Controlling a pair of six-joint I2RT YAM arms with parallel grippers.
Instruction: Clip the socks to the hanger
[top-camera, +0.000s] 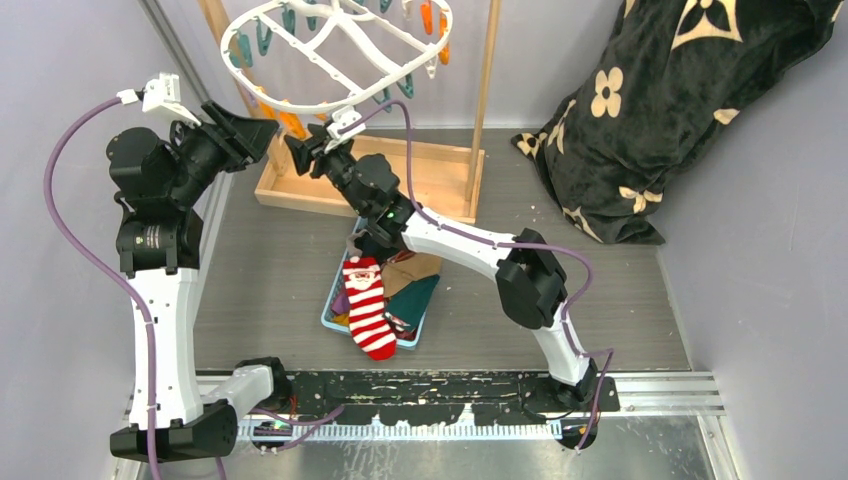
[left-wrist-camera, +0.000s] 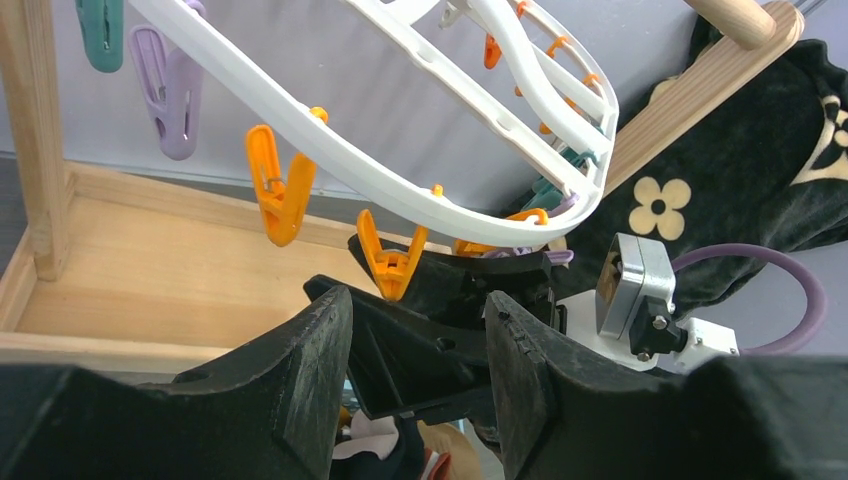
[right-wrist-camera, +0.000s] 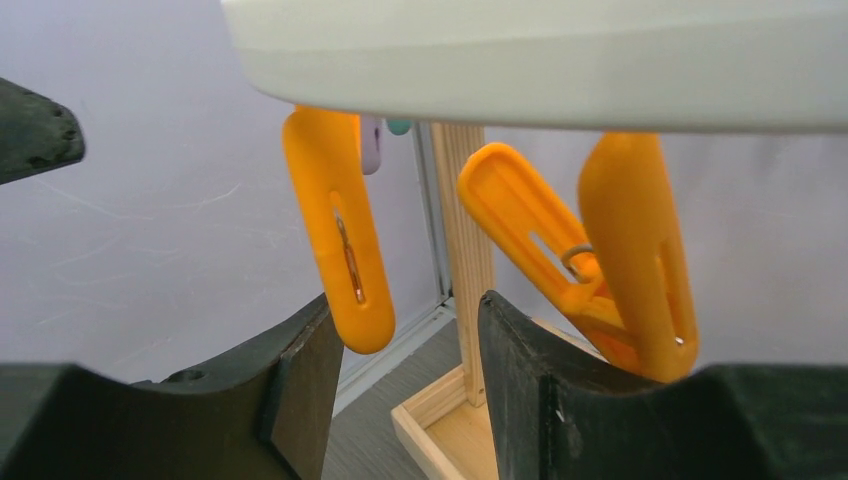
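The white hanger with hanging clips is at the top. My left gripper stands open below and left of it, no object clearly between its fingers. My right gripper is open at the hanger's underside, an orange clip hanging at its left finger; another orange clip is to the right. Socks, including a striped one, lie in the blue basket under the right arm.
A wooden stand supports the hanger. A black patterned cushion fills the right back. Grey floor is clear at the right.
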